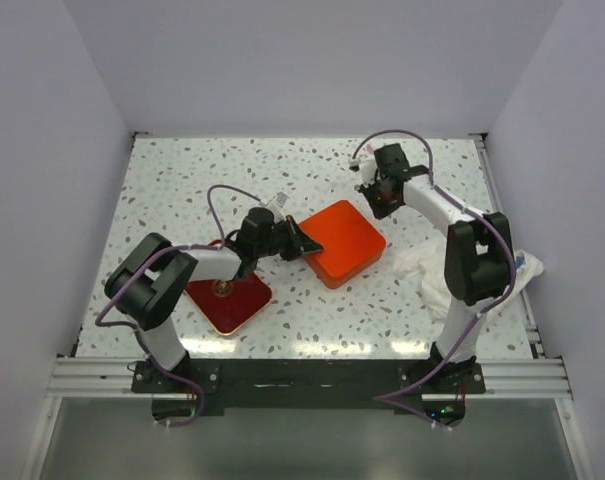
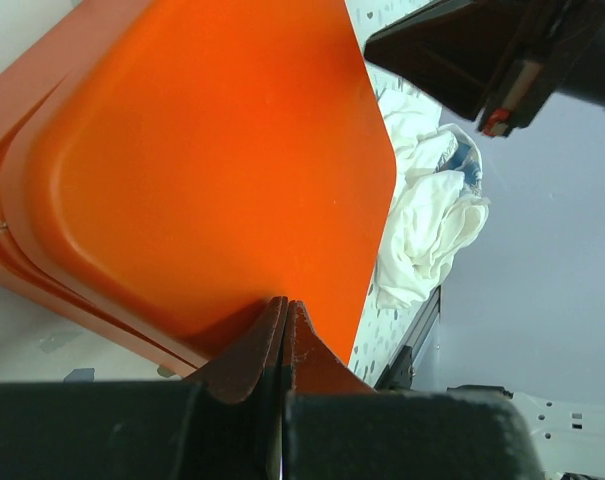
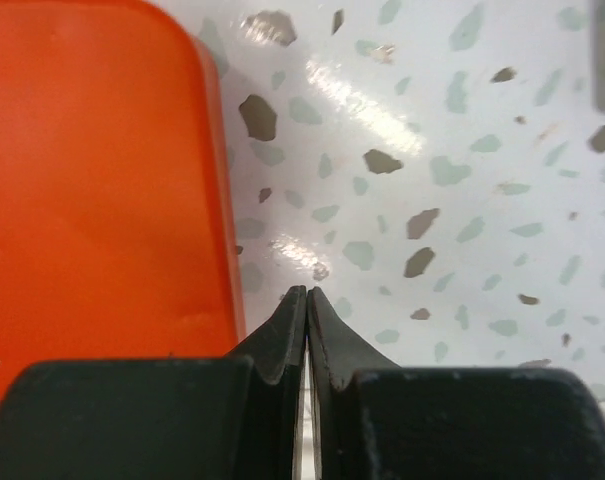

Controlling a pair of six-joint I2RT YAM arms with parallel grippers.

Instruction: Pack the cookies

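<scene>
An orange box (image 1: pixel 347 240) with its lid on sits in the middle of the table, a seam showing along its side in the left wrist view. My left gripper is shut, its tips on the lid at the left part of the box, nothing visible between them. My right gripper is also shut and empty, just beside the box edge over the speckled table (image 3: pixel 432 220), at the upper right of the box in the top view.
A dark red tray (image 1: pixel 242 305) with a round gold item lies at the front left, under the left arm. A crumpled white cloth (image 1: pixel 422 275) lies at the right. The table's back left is clear.
</scene>
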